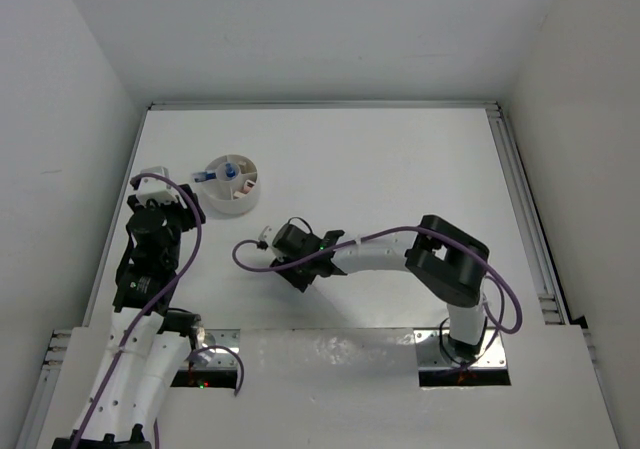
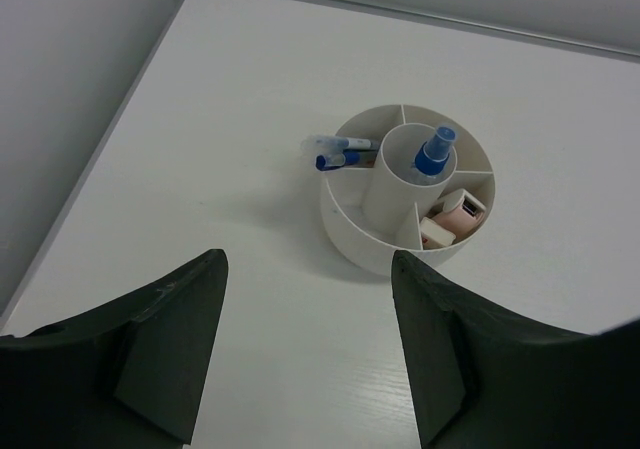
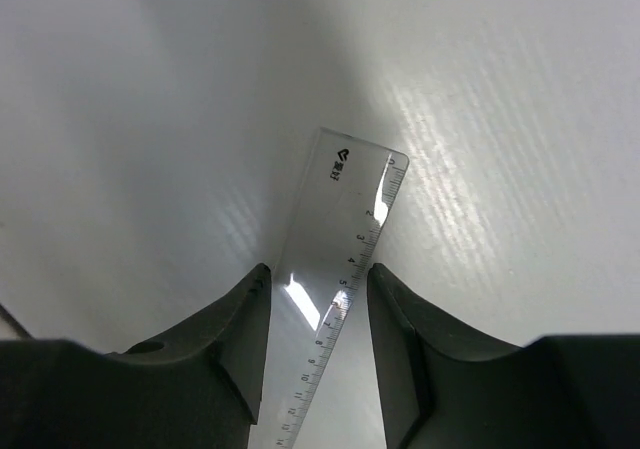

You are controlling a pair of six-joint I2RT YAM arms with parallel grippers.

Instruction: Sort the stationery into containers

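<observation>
A clear ruler [image 3: 345, 194] with black markings runs between the fingers of my right gripper in the right wrist view. Both fingertips stand close along its long edges; whether they press on it is not clear. The top view has this gripper [image 1: 298, 281] low over the front middle of the table. My left gripper is open and empty, short of a round white divided holder [image 2: 352, 234]. Blue pens [image 2: 345, 157] lean in its left part, a blue-capped bottle [image 2: 434, 154] stands in the centre cup, and pinkish-white blocks [image 2: 455, 215] sit at right.
The white table [image 1: 400, 159] is bare at the back and right. Grey rails [image 1: 320, 104] edge it, with walls at the sides and back. The right forearm [image 1: 450, 259] reaches across the front right.
</observation>
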